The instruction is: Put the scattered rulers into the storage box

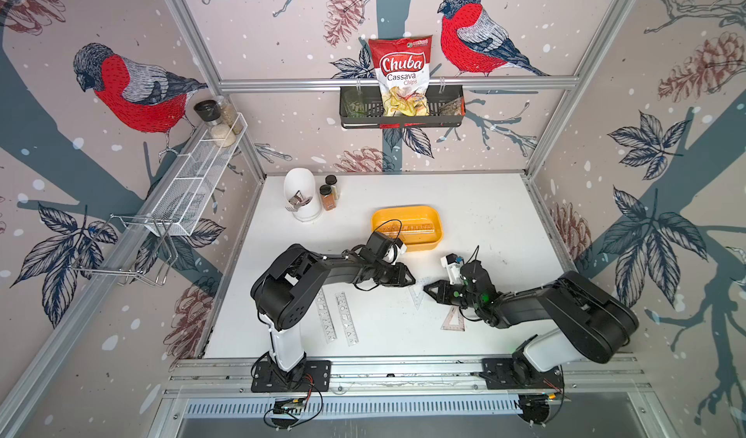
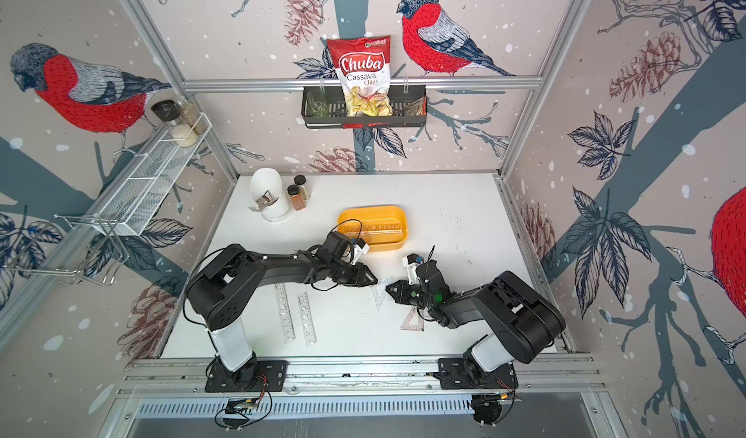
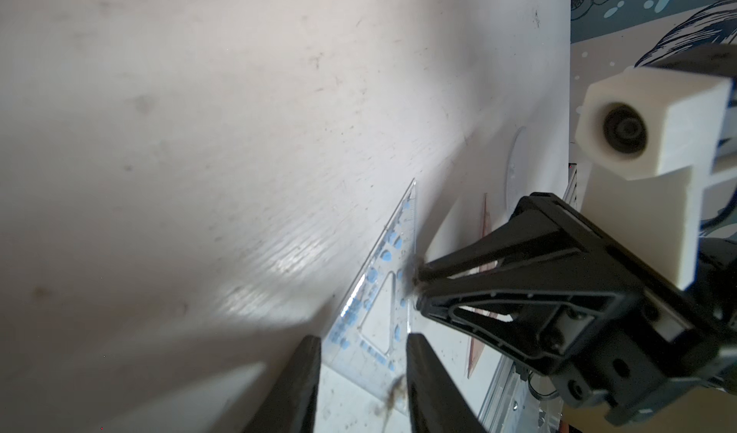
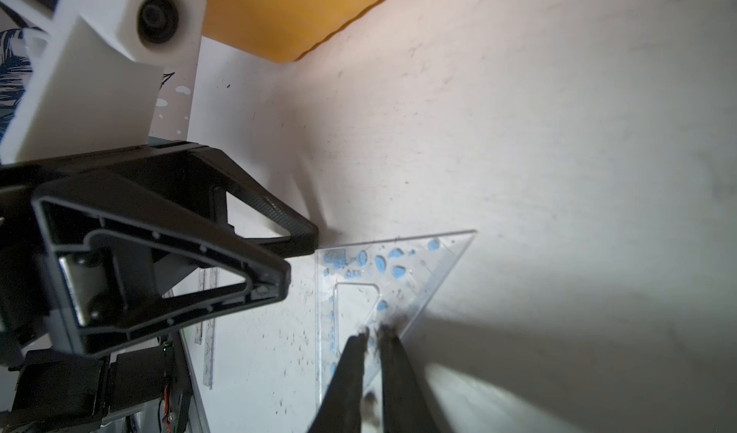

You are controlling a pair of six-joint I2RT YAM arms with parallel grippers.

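Observation:
A clear set square with blue marks lies flat or nearly so on the white table, between my two grippers. My right gripper is shut on one of its edges. At the opposite side, the left gripper is partly open, its fingertips around or just beside a corner of the set square; contact cannot be made out. Behind them is the yellow storage box, with a clear ruler inside. Two straight rulers lie under and in front of the left arm. A pinkish triangle lies below the right gripper.
A clear curved piece shows beyond the right gripper. At the back left stand a white utensil holder and two spice jars. The table's back right is free. Both arms are close together at the centre.

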